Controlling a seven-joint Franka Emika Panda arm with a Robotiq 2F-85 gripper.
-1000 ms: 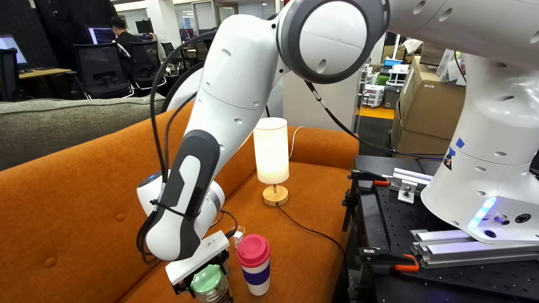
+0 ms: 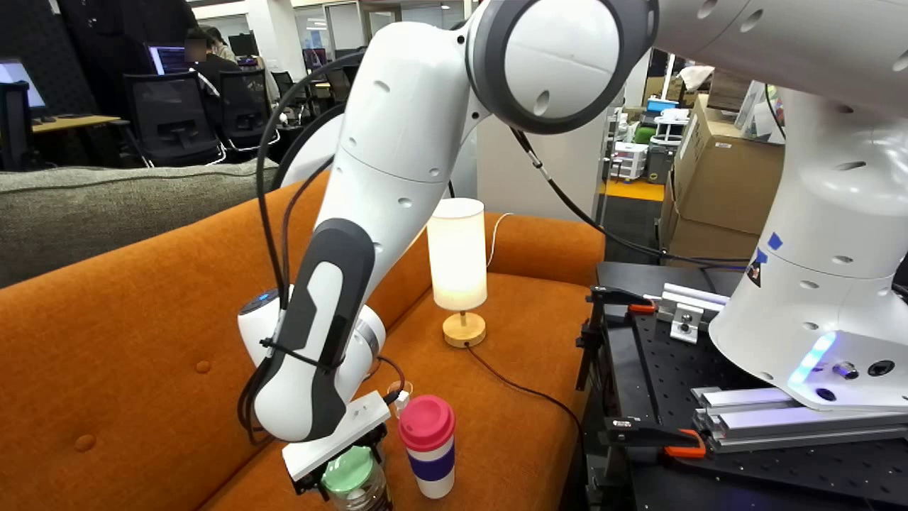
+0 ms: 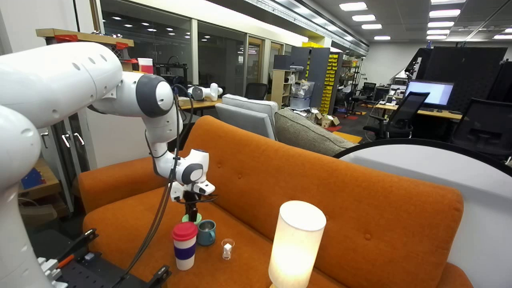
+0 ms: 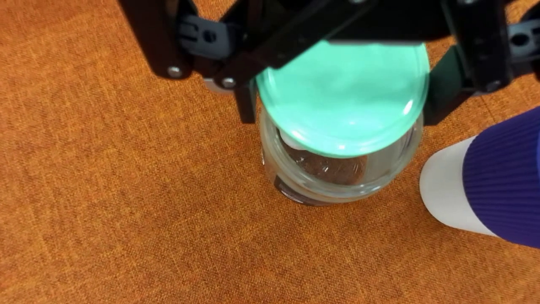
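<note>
A clear glass jar (image 4: 336,175) with a mint-green lid (image 4: 349,96) is on the orange couch. My gripper straddles the lid, its dark fingers (image 4: 247,104) spread wide, one at each side. Both pads look very close to the lid's edge; whether they press on it cannot be told. In the wrist view the lid overlaps the jar's upper part, so whether it sits on the jar or is lifted does not show. In exterior view 1 the green lid (image 2: 349,470) appears over the jar, just beneath my gripper.
Beside the jar stands a white tumbler (image 2: 431,447) with red lid and purple band. A blue-grey mug (image 3: 206,233) and a small clear glass (image 3: 227,249) are close by. The lit lamp (image 2: 460,255) is farther along the couch. Bare fabric (image 4: 126,202) lies left of the jar.
My wrist has shifted slightly to the right and tilted a little in exterior view 1. The jar, lid and tumbler look unmoved.
</note>
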